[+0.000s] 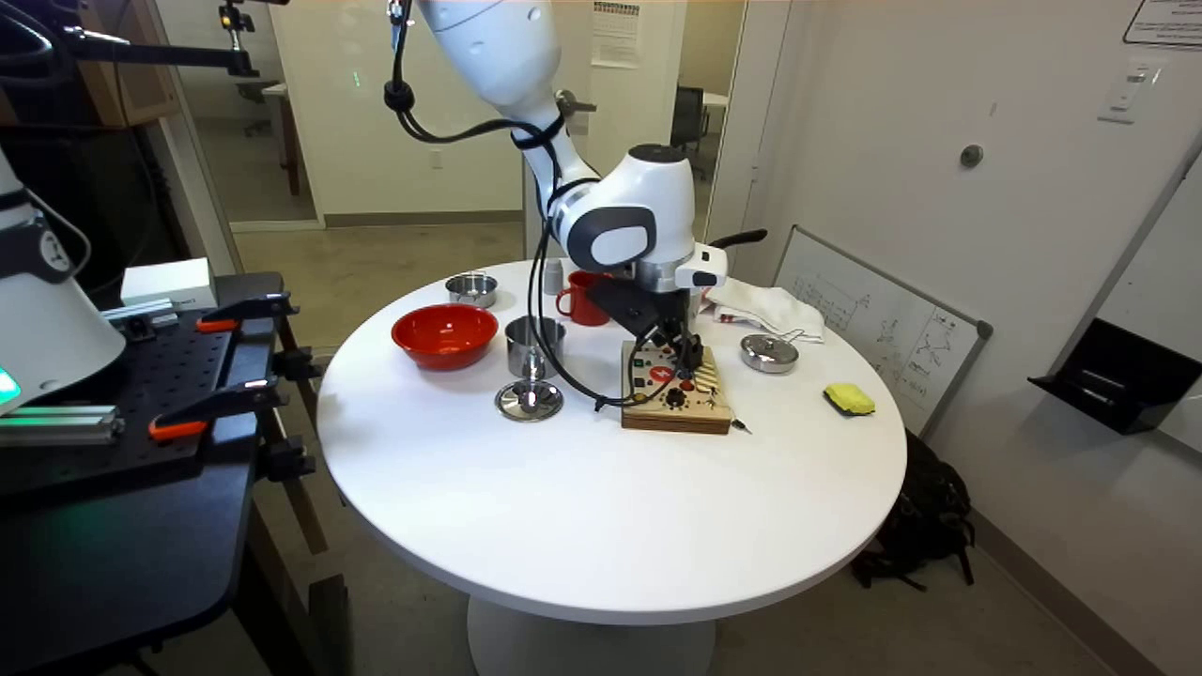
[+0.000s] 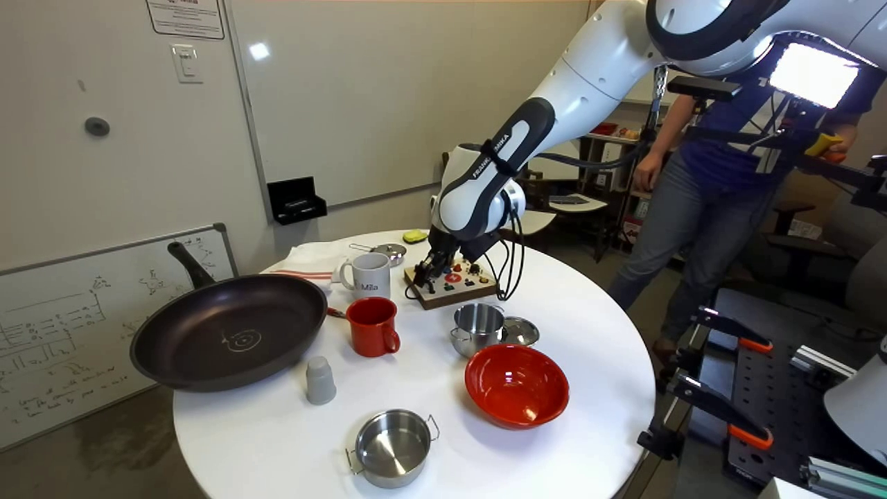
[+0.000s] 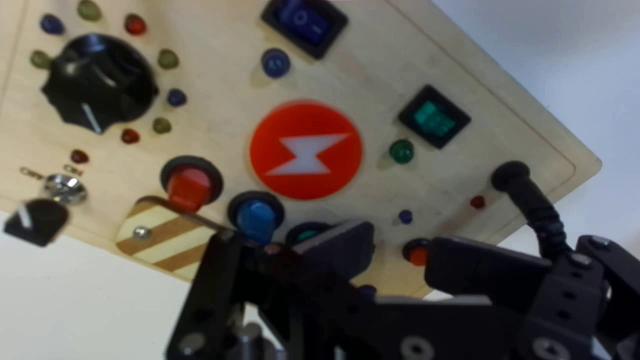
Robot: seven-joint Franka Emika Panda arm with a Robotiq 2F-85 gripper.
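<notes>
A wooden switch board (image 1: 676,419) lies on the round white table, carrying knobs, coloured buttons and a red lightning disc (image 3: 306,150). My gripper is low over one edge of it, open, its two dark fingers (image 3: 339,249) apart with nothing held between them. Beside the left finger are a blue button (image 3: 256,219) and a green button partly hidden by that finger. An orange-red button (image 3: 415,252) shows close by the right finger. Whether a finger touches the board cannot be told.
Around the board stand a steel pot (image 2: 477,327), a red mug (image 2: 371,326), a white mug (image 2: 371,276) and a red bowl (image 2: 517,387). A large black pan (image 2: 233,333) takes up one side. The table's front part (image 1: 608,518) is clear.
</notes>
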